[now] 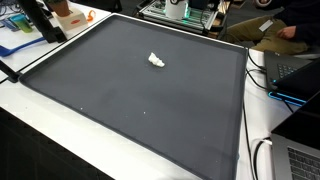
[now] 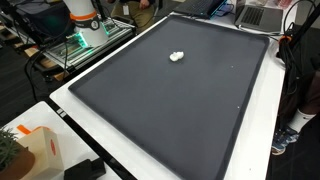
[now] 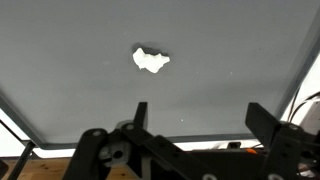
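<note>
A small crumpled white object (image 1: 156,60) lies on the dark grey mat (image 1: 140,95), towards its back edge in exterior view 1. Exterior view 2 has the same white object (image 2: 177,56) in the far half of the mat. From the wrist camera, the white object (image 3: 151,60) appears above centre, clear of the fingers. My gripper is open, its two dark fingers wide apart at the bottom of the wrist view, with bare mat between them. Neither exterior view shows the fingers over the mat.
The mat has a raised rim and sits on a white table (image 1: 110,131). Laptops (image 1: 298,145) stand to the right in exterior view 1. A potted plant (image 2: 12,152) is at the lower left of exterior view 2. Otherwise the mat is clear, apart from tiny specks.
</note>
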